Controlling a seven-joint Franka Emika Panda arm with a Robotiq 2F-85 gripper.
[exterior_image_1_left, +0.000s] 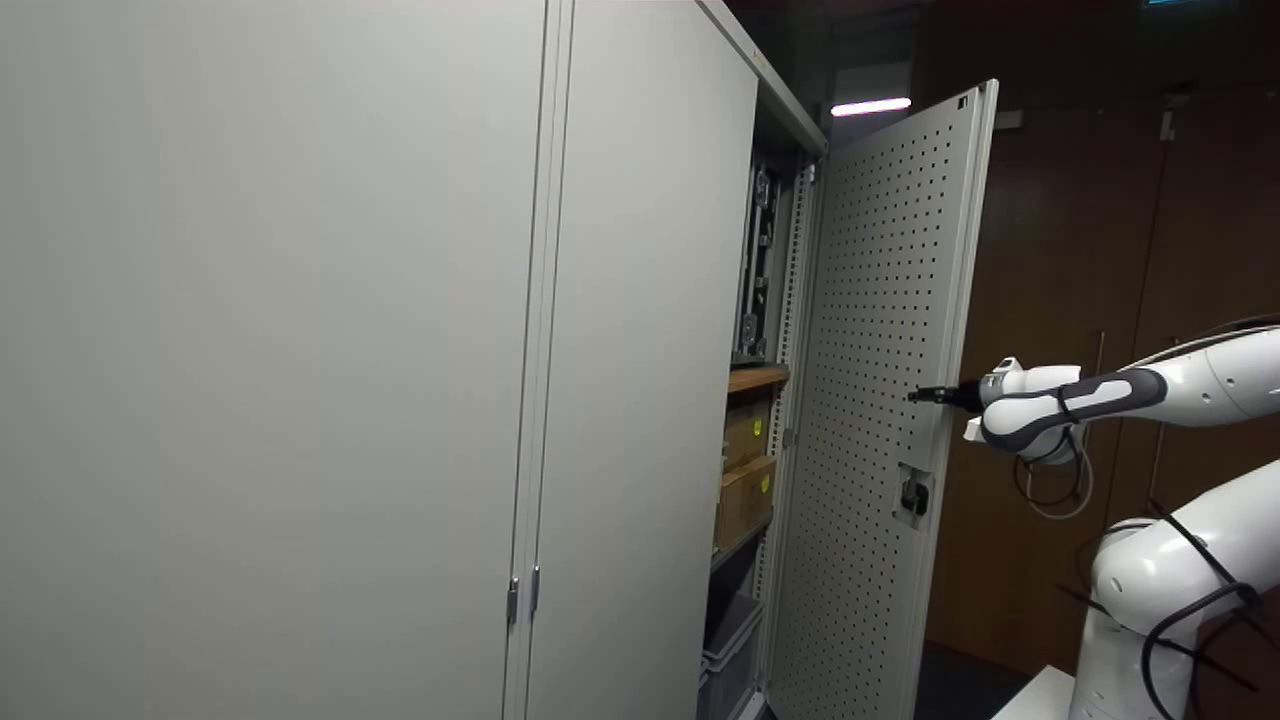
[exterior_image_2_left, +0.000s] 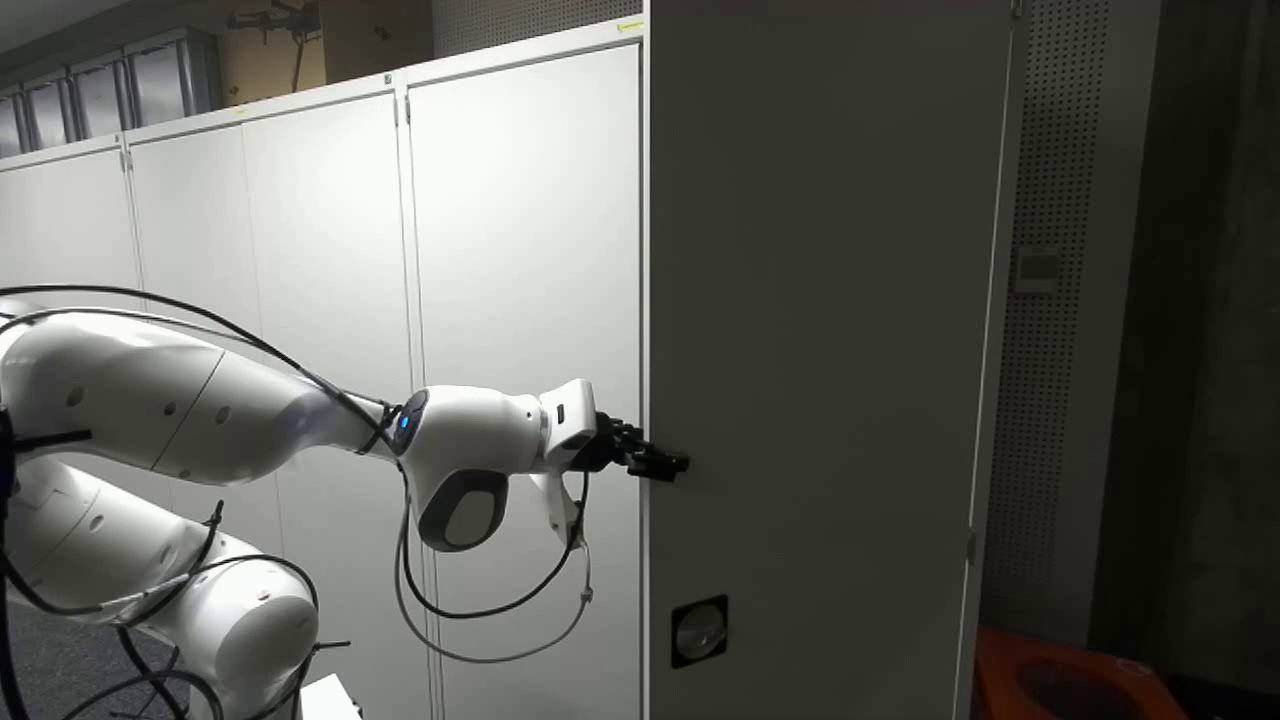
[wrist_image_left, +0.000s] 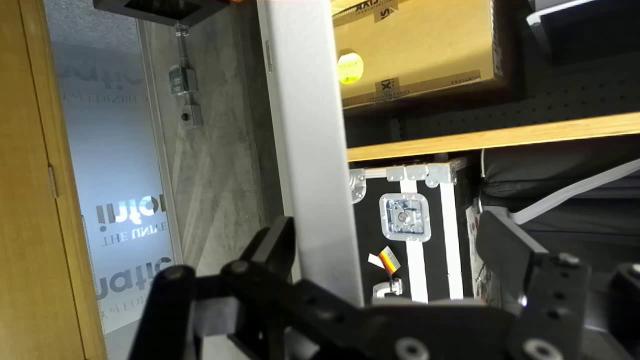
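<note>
A grey cabinet door (exterior_image_1_left: 882, 312) stands swung open, its perforated inner face showing in exterior view 1 and its plain outer face (exterior_image_2_left: 828, 300) in exterior view 2. My gripper is open around the door's free edge (wrist_image_left: 315, 144), one finger on each side. That edge lies nearer the left finger (wrist_image_left: 277, 243) than the right one; whether either touches cannot be made out. On the inner face, a black latch (exterior_image_1_left: 914, 494) sits below the gripper. A round recessed handle (exterior_image_2_left: 699, 630) is low on the outer face.
Inside the cabinet are cardboard boxes (wrist_image_left: 420, 48), a wooden shelf (wrist_image_left: 498, 138) and a black case (wrist_image_left: 384, 258). The neighbouring cabinet doors (exterior_image_1_left: 648, 360) are closed. Something orange (exterior_image_2_left: 1080, 678) stands low beyond the open door.
</note>
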